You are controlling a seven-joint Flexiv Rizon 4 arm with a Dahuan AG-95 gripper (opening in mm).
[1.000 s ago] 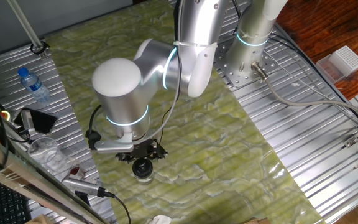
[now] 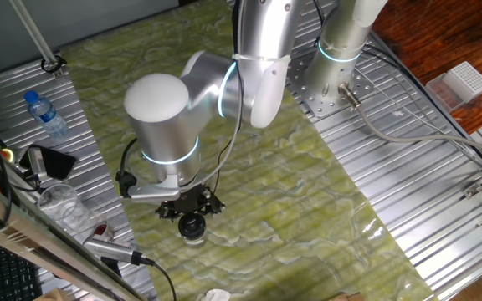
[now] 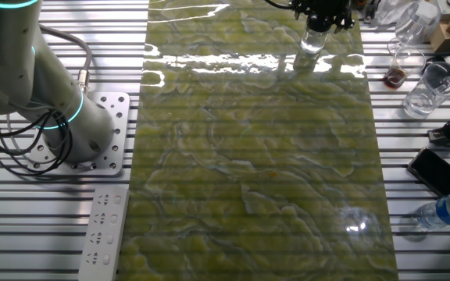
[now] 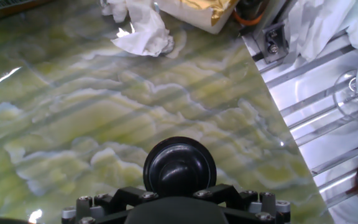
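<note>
A clear glass jar with a round black top (image 2: 192, 225) is at the left part of the green marbled mat (image 2: 291, 209). My gripper (image 2: 191, 206) is right at it, pointing down. In the wrist view the black top (image 4: 179, 167) fills the space just in front of the black gripper body, between the side linkages. Exterior view 2 shows the jar's clear glass (image 3: 313, 40) under the dark gripper at the top edge. The fingertips are hidden, so I cannot tell whether they touch the jar.
Crumpled white tissue (image 4: 143, 34) and a box (image 4: 201, 12) lie at the mat's end. Beyond its edge are glasses (image 3: 432, 90), a phone (image 3: 441, 172) and a water bottle (image 3: 444, 211). A power strip (image 3: 104, 232) lies near the base. Much of the mat is clear.
</note>
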